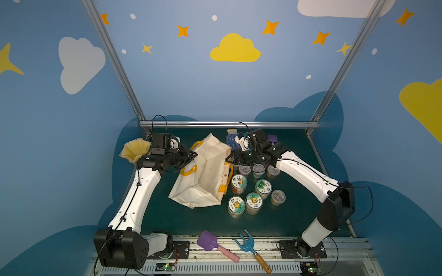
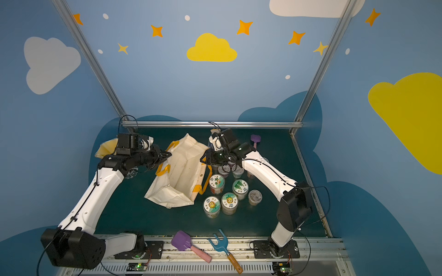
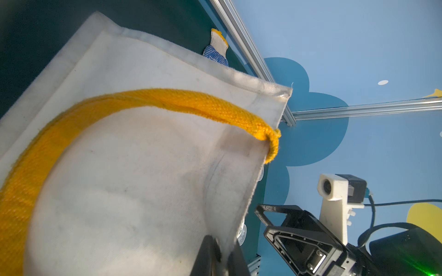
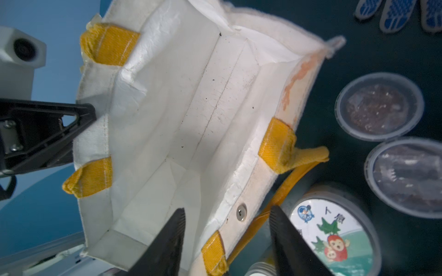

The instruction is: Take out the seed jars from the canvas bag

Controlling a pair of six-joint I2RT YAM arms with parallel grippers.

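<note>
The cream canvas bag (image 1: 209,170) with yellow handles stands open on the table; its inside looks empty in the right wrist view. My left gripper is shut on the bag's left rim. At the opposite rim, my right gripper is open, its blurred fingers (image 4: 172,241) on either side of that edge, no firm hold showing. Several seed jars with printed lids stand right of the bag: one jar (image 1: 239,183) close to it, a green-picture jar (image 1: 263,187), and two nearer jars (image 1: 236,206).
Clear-lidded tubs (image 1: 278,197) stand right and behind the jars, some hidden by my right arm. A blue glove (image 1: 232,136) lies at the back. A purple spade (image 1: 209,240) and blue fork (image 1: 248,243) lie along the front edge. The front-left table is bare.
</note>
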